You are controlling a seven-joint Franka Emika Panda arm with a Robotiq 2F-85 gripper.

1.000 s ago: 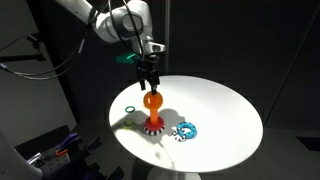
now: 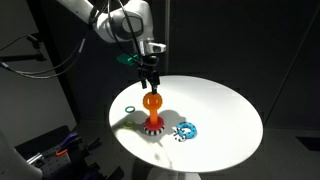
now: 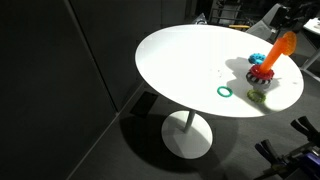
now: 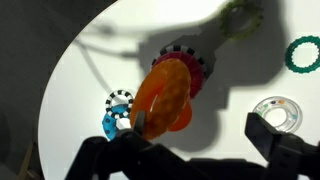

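Observation:
An orange post with a separate orange ring at its top [image 2: 152,101] stands upright on the white table, with a red base [image 2: 154,125] around its foot. A black-and-white checked rim edges that base. My gripper [image 2: 148,83] hangs just above and slightly left of the orange ring. In the wrist view the gripper is open wide, its dark fingers [image 4: 275,143] far apart. The orange ring [image 4: 172,85] shows between them, nearer the left finger, whose tip lies close to the orange ring. Whether they touch, I cannot tell.
A blue ring [image 2: 188,130] with a checked ring [image 4: 119,102] beside it lies near the post. An olive-green ring [image 4: 240,18], a teal ring [image 4: 303,54] and a clear beaded ring [image 4: 279,114] lie on the other side. Much of the round table [image 3: 190,60] is bare.

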